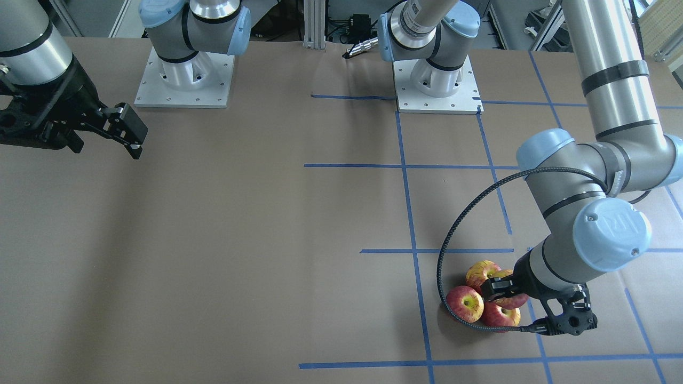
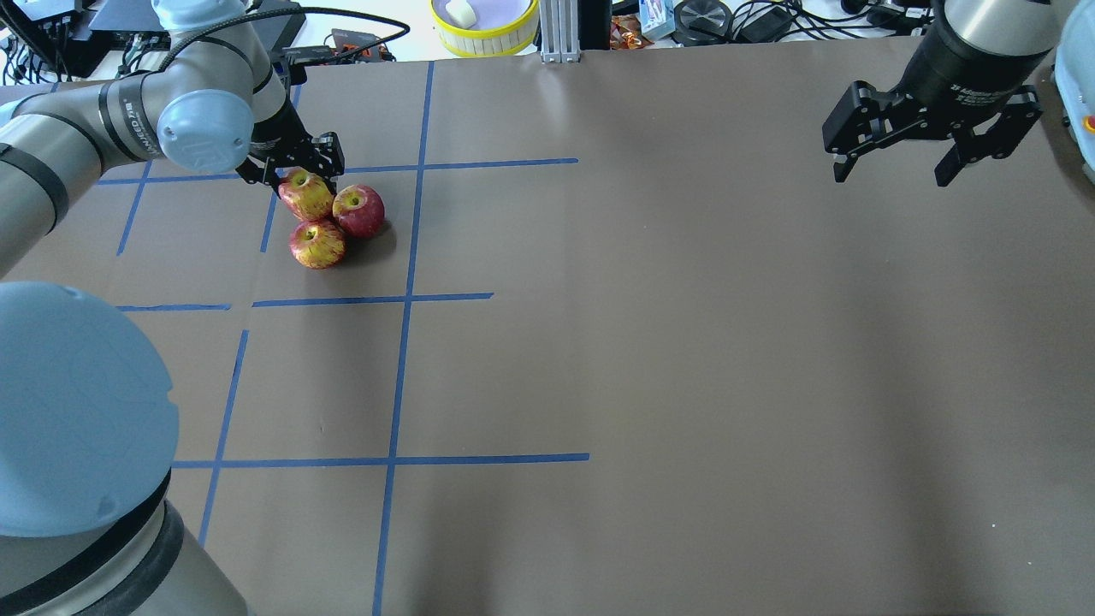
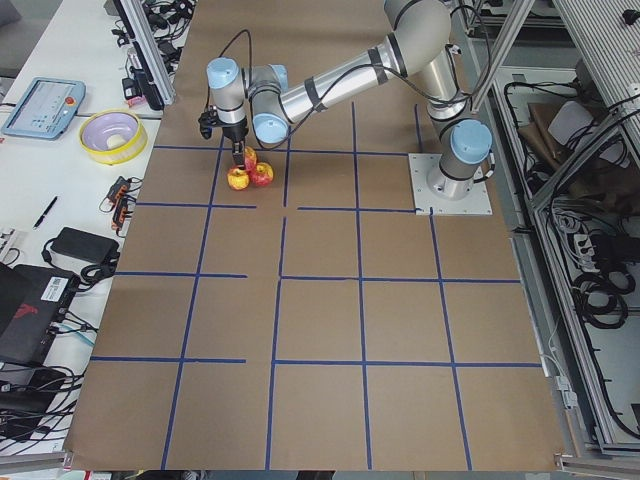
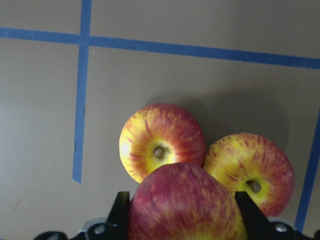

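Note:
A cluster of apples lies on the taped tabletop, low right in the front view: a red one at the left (image 1: 462, 304), a yellow-red one behind (image 1: 478, 272), another at the front (image 1: 502, 318). My gripper holds a purple-red apple (image 4: 185, 205) between its fingers in the left wrist view, beside two yellow-red apples (image 4: 160, 142). In the top view the gripper sits over the back of the cluster, partly hiding the apple under it.
Another arm with a black gripper (image 2: 924, 128) hangs at the top right of the top view. A yellow tub (image 2: 482, 39) is off the table's edge. The middle of the tabletop (image 2: 719, 339) is clear.

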